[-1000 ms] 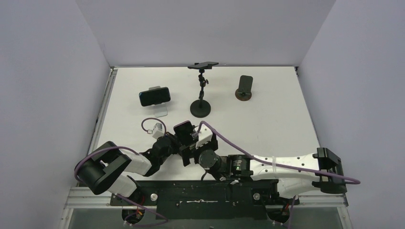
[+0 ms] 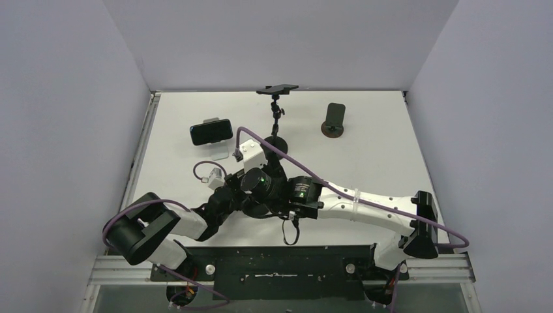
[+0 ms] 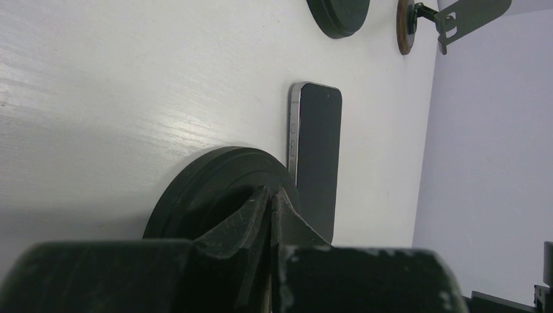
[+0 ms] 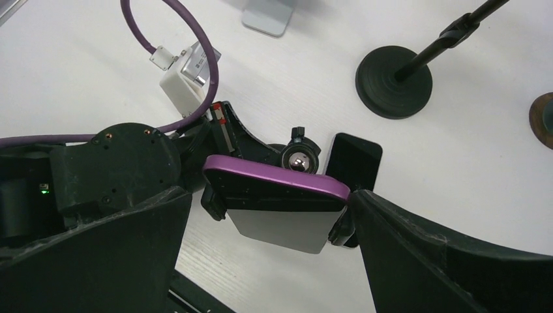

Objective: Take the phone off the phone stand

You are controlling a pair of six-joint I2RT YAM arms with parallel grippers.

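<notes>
The phone with a purple edge [image 4: 274,177] sits tilted in a black clamp stand, its screen showing black and grey below that edge in the right wrist view. My right gripper is open, one finger beyond each end of this phone; the right finger [image 4: 398,241] looks very close to its end, contact unclear. In the left wrist view my left gripper is shut, low by the stand's round black base [image 3: 241,166]. Nothing shows between its fingertips. From the top, my right arm hides the phone.
A second phone [image 3: 317,143] lies flat beside the base. Behind stand a white stand with a phone [image 2: 211,132], a tall black stand [image 2: 275,111] and a small stand on a brown base [image 2: 334,117]. The table's right side is clear.
My right gripper has moved toward the back of the table and left, over the purple-edged phone, which it now covers from the top. The left arm has stayed still.
</notes>
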